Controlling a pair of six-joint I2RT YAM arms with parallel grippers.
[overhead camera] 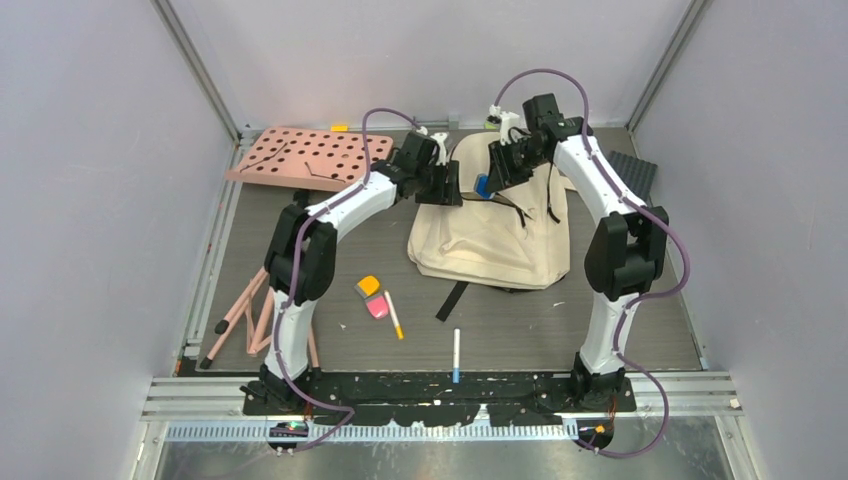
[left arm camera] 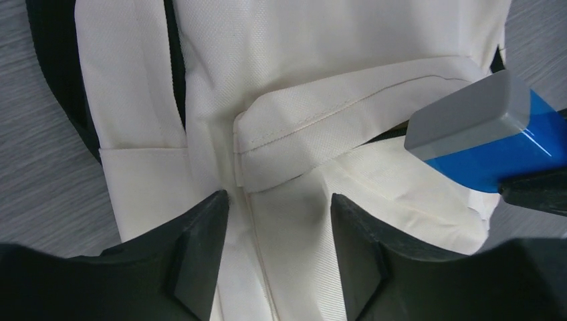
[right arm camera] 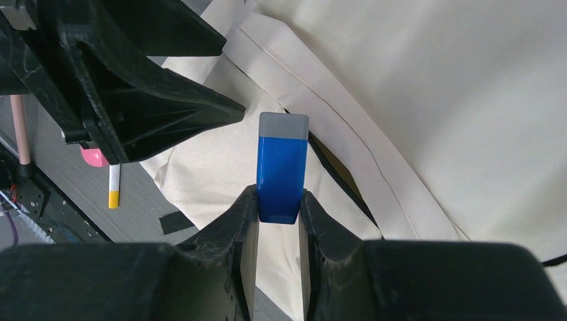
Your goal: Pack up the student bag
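The cream cloth bag (overhead camera: 490, 240) lies flat on the table, its zipped pocket slit (right arm camera: 337, 174) partly parted under a fabric flap. My right gripper is shut on a blue and grey eraser (right arm camera: 281, 160), holding it above the slit, grey end outward. On the left side of that slit, my left gripper stands open over the cloth, its fingers apart and only bag fabric visible behind the gap. Loose on the table left of the bag are a yellow eraser (overhead camera: 368, 285), a pink eraser (overhead camera: 377, 307) and a yellow-capped marker (overhead camera: 394, 316).
A blue-capped marker (overhead camera: 456, 352) rests near the front edge. Pink pegboard (overhead camera: 315, 155) fills the back left, and pink rods (overhead camera: 262, 315) lie below it. A dark ridged pad (overhead camera: 632, 175) sits at the back right. Both grippers are close together over the bag.
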